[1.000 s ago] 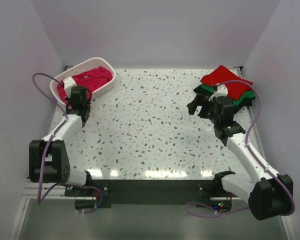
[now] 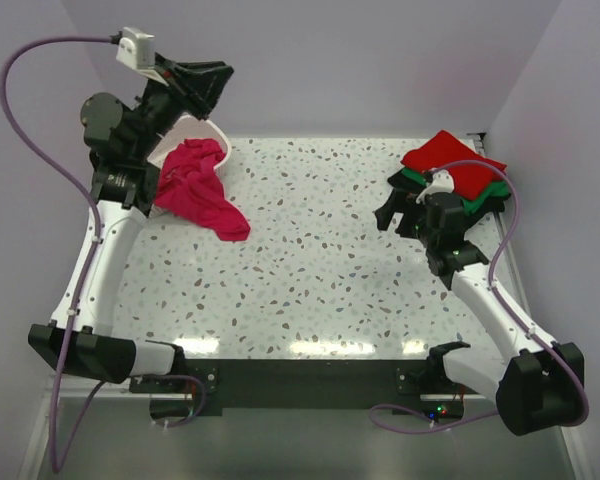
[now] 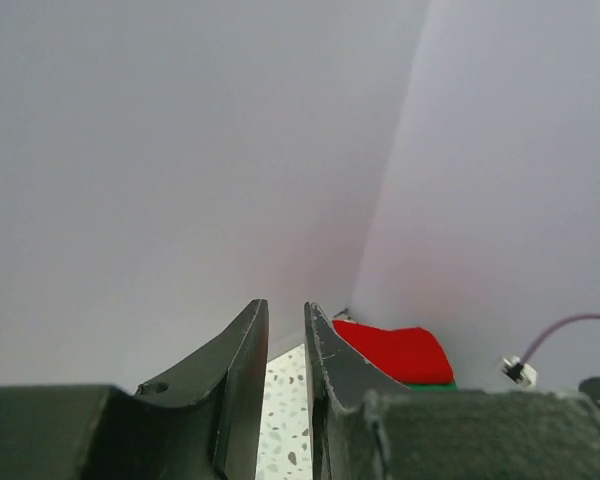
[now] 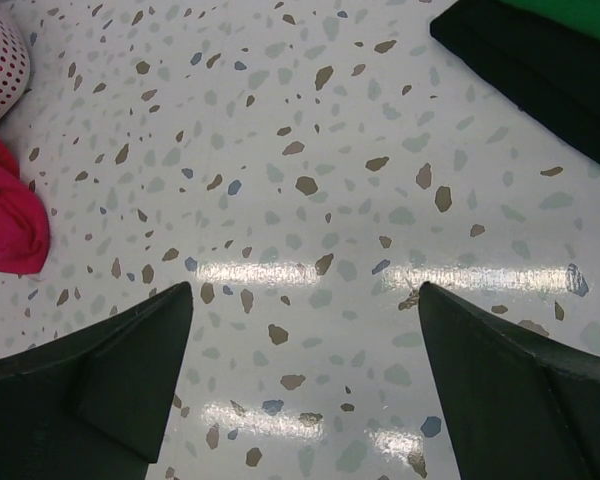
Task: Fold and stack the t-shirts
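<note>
A pink shirt (image 2: 205,205) spills from the white basket at the left onto the table, its end also showing at the edge of the right wrist view (image 4: 15,225). My left gripper (image 2: 205,80) is raised high above the basket, part open with only a narrow gap and no cloth visible between its fingertips. At the right lies a stack of folded shirts, red (image 2: 450,155) over green (image 2: 485,196) over black (image 4: 520,60). My right gripper (image 2: 400,210) stands open beside the stack, above bare table.
The white basket (image 2: 215,135) sits at the back left, partly hidden by my left arm. The speckled table (image 2: 310,250) is clear in the middle. Grey walls enclose the back and sides.
My left gripper has risen sharply from the basket. The pink shirt has come partly out, its end now lying on the table. The right arm is nearly unchanged.
</note>
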